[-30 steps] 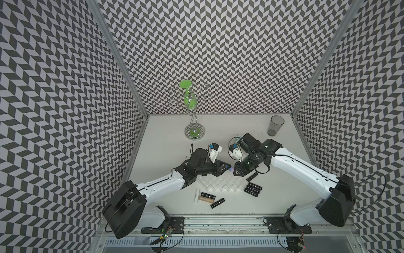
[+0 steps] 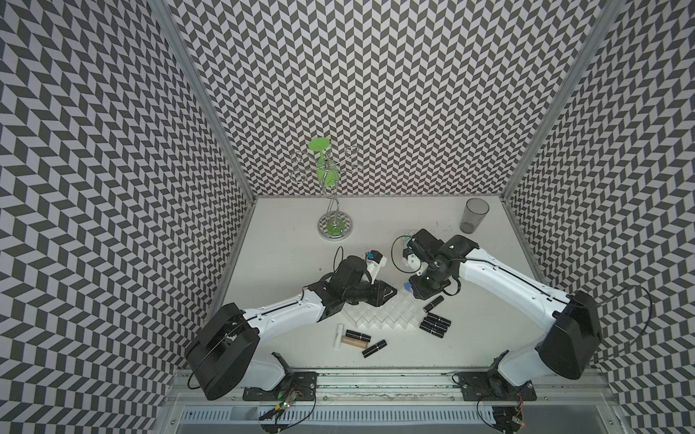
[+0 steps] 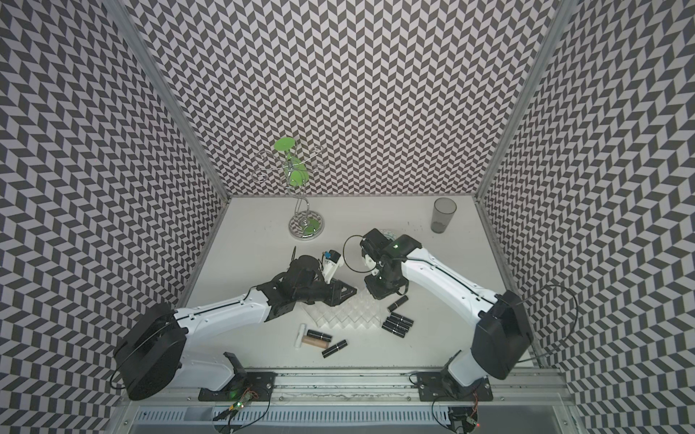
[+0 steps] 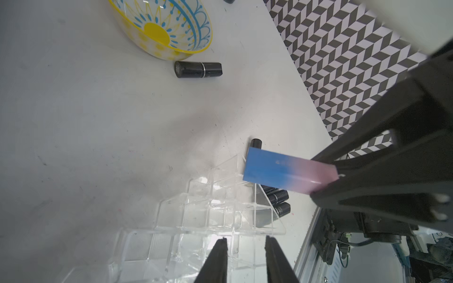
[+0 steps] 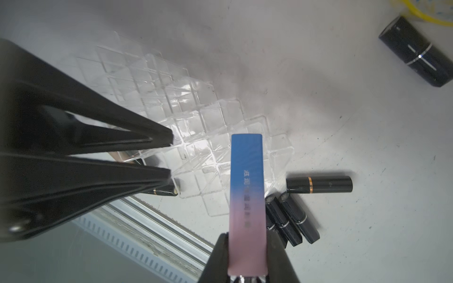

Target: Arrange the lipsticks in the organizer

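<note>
A blue-to-pink lipstick (image 5: 247, 188) is gripped near its pink end by my right gripper, which is shut on it above the organizer. In the left wrist view that lipstick (image 4: 283, 170) juts out from the right fingers, its blue end pointing left. My left gripper stands open over the clear organizer (image 4: 198, 212), a gap showing between its fingertips. The organizer's cells that show look empty. Black lipsticks (image 5: 292, 221) lie at the organizer's right end, with another lipstick (image 5: 319, 184) beside them.
Left of centre, near the front edge, lie black lipsticks (image 2: 375, 348), a tan tube (image 2: 354, 343) and a white tube (image 2: 338, 335). A yellow-rimmed bowl (image 4: 165, 28) has one black lipstick (image 4: 198, 69) beside it. A metal rack, with a green stemmed glass hanging on it, and a grey glass (image 2: 474, 215) stand farther back.
The blue end of the lipstick, earlier close to the left gripper, has moved right, away from it. My right gripper has turned with the lipstick. The left arm has shifted slightly right.
</note>
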